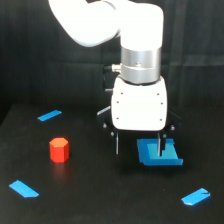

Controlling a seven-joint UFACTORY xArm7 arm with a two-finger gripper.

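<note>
My gripper (139, 148) is open, its two thin fingers pointing down and wide apart, with nothing seen between them. It hangs in front of the left part of a blue square patch (172, 158), right of centre on the dark table; whether the patch is flat or a shallow tray is hard to tell. Well to the left of the gripper, a red six-sided block (60, 150) stands alone on the table.
Blue strips lie flat on the table: one at the back left (49, 115), one at the front left (23, 189) and one at the front right (196, 197). The black tabletop between the block and the blue patch looks clear.
</note>
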